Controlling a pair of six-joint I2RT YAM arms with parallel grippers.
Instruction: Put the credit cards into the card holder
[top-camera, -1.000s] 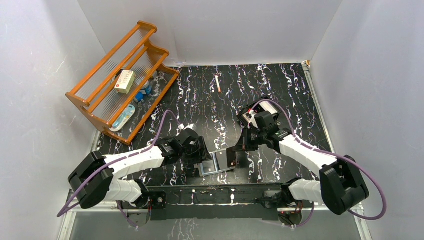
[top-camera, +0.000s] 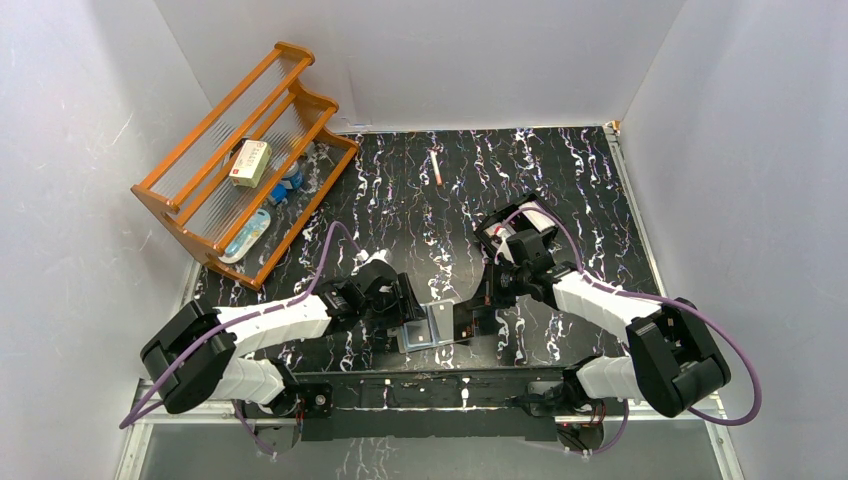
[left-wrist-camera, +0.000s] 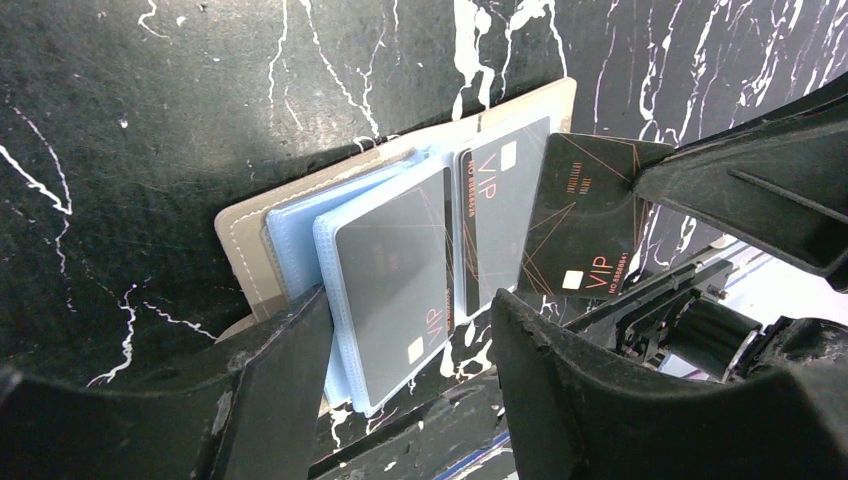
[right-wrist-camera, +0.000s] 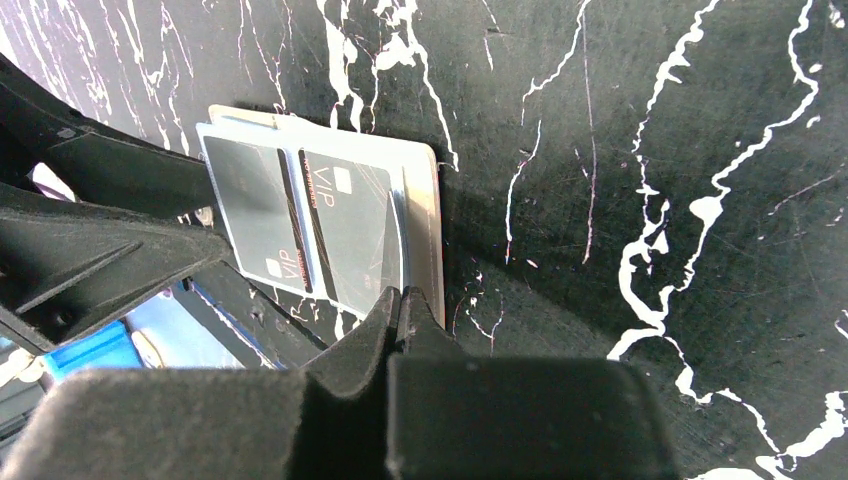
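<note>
The card holder lies opened on the dark table near its front edge, with light-blue sleeves and a beige cover. Two black VIP cards show in its sleeves: one in the nearer sleeve, another in the farther sleeve. My right gripper is shut on the edge of a third black card. That card stands tilted at the holder's right end, nearly edge-on in the right wrist view; whether its lower edge is inside a sleeve cannot be told. My left gripper is open, its fingers straddling the nearer sleeve.
Behind the right gripper sits a black box with pale contents. A wooden rack with small items stands at the back left. A small white-and-orange stick lies at the back. Most of the table's middle is clear.
My right gripper has shifted slightly, bringing the card a little toward the front edge beside the holder. The left gripper and the holder look nearly still.
</note>
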